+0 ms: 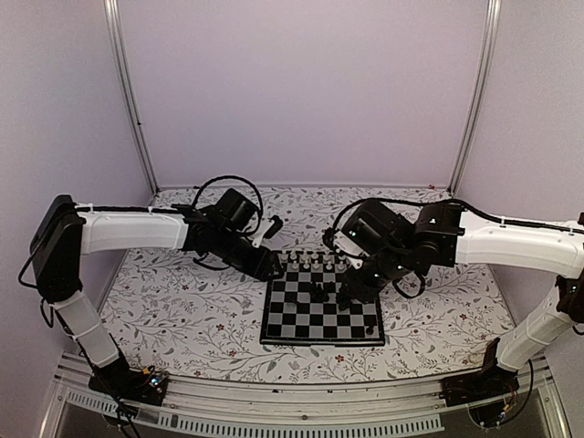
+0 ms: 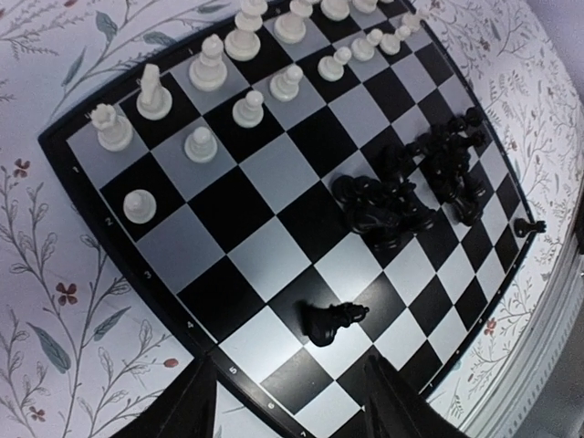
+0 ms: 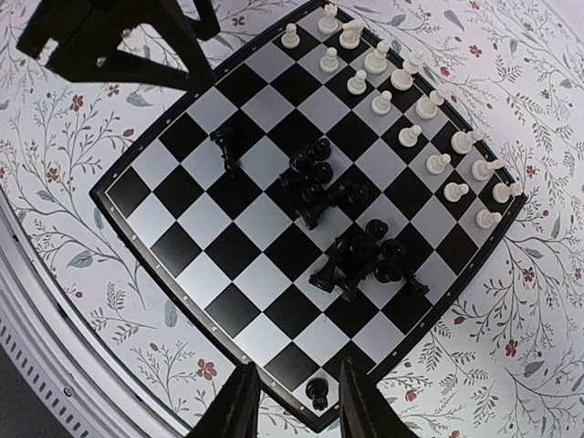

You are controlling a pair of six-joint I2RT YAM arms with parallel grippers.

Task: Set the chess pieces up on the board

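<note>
White pieces [image 2: 208, 68] stand in two rows along the far side of the chessboard [image 1: 310, 320]. Black pieces lie heaped in two clusters, one mid-board [image 3: 315, 178] and one to its right [image 3: 370, 260]. Apart from these, a single black piece [image 2: 324, 324] is on the left half. At the near right corner, a black piece [image 3: 317, 392] appears to stand upright. My right gripper is open above the board, that corner piece showing beyond the gap between its fingers. Over the board's left edge, my left gripper is open and empty.
Flower-patterned cloth [image 1: 192, 310] surrounds the board, bare on the left, right and back. Both grippers hang close together over the board. A metal rail [image 1: 274, 392] runs along the table's front edge.
</note>
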